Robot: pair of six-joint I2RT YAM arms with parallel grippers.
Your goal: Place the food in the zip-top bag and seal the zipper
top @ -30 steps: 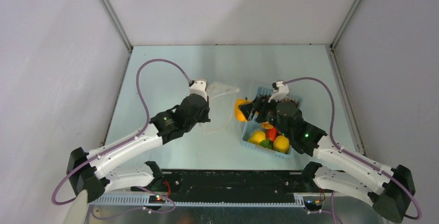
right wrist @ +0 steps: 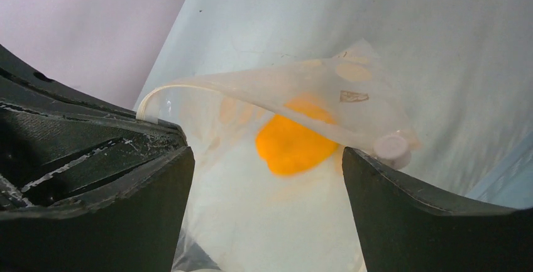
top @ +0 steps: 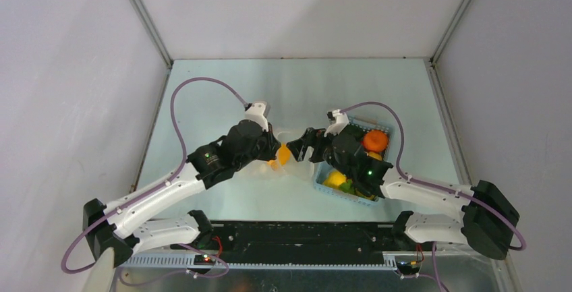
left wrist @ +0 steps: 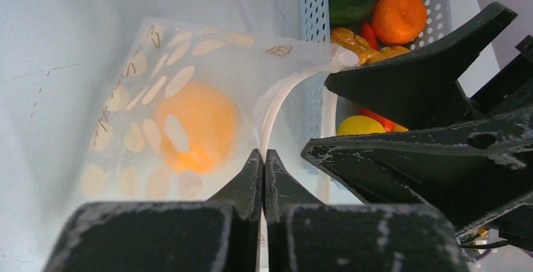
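The orange-yellow pepper (left wrist: 200, 127) lies inside the clear zip top bag (left wrist: 151, 52), blurred through its plastic in the left wrist view. Through the bag's mouth the right wrist view shows the pepper (right wrist: 295, 146) farther in, clear of my fingers. My left gripper is shut on the bag's rim. At the mouth, my right gripper stands open and empty, its fingers (right wrist: 402, 203) spread wide. The bag's white slider (right wrist: 391, 147) is at the far corner of the rim.
A blue perforated basket (top: 344, 196) with several foods, among them an orange one (top: 376, 141) and yellow ones (top: 335, 179), stands to the right, partly under my right arm. The table (top: 222, 96) behind the bag is clear.
A second ago the right gripper held the pepper beside the basket; now the pepper is farther left, in the bag, and the gripper is open. The pepper now lies in the bag.
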